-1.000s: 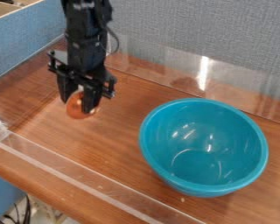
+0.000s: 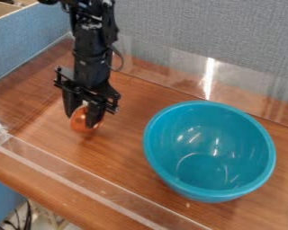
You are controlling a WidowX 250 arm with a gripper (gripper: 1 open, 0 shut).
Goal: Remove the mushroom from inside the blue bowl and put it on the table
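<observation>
The black gripper (image 2: 86,115) reaches down at the left of the table, shut on the mushroom (image 2: 80,120). Only a small orange and pale part of the mushroom shows between the dark fingers. It is low, at or just above the wooden table (image 2: 116,154); whether it touches the wood I cannot tell. To the right stands the blue bowl (image 2: 162,148), and its inside looks empty.
Bare wood lies between the gripper and the bowl, and around the gripper. A light blue side wall (image 2: 24,40) rises at the left, a grey wall (image 2: 207,36) at the back. Cables (image 2: 26,216) hang off the front left.
The gripper has come down toward the table with the mushroom between its fingers, shifting very slightly. The bowl has stayed where it was.
</observation>
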